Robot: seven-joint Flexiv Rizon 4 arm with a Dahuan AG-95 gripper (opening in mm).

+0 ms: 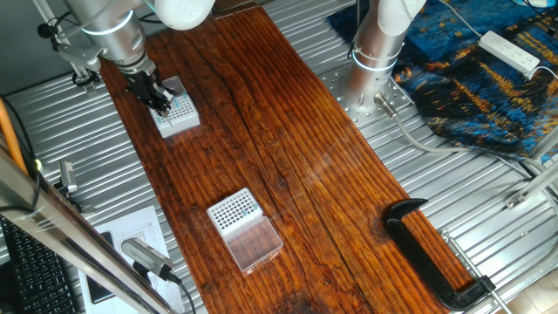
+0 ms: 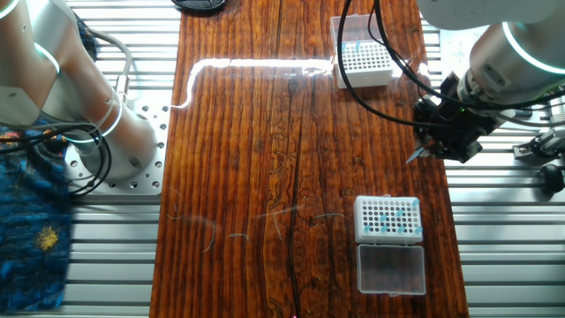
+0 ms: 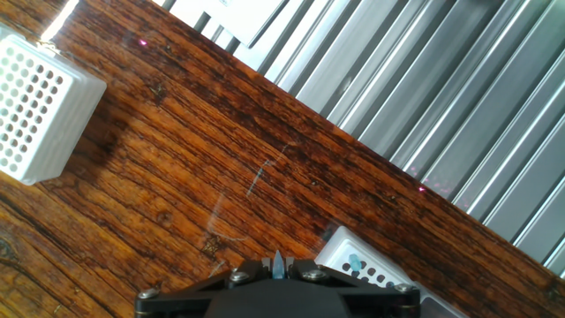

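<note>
My gripper is shut on a small pale-blue pipette tip [image 2: 417,154], whose narrow end sticks out past the fingers. It hangs beside the white tip box [image 2: 388,219] that carries several blue tips, apart from it in exterior view 2. In exterior view 1 the gripper [image 1: 162,106] partly covers that same box [image 1: 180,120]. The wrist view shows just a corner of this box [image 3: 375,270], at lower right. A second white tip box [image 1: 234,212] stands farther along the wooden table with two blue tips in it and its clear lid [image 1: 255,244] folded open.
A black clamp [image 1: 420,253] grips the table's edge. Cables [image 2: 402,66] loop in front of the second box in exterior view 2. My own arm's base [image 2: 124,146] stands across the table. Bare wood [image 1: 288,166] lies free between the boxes and the clamp.
</note>
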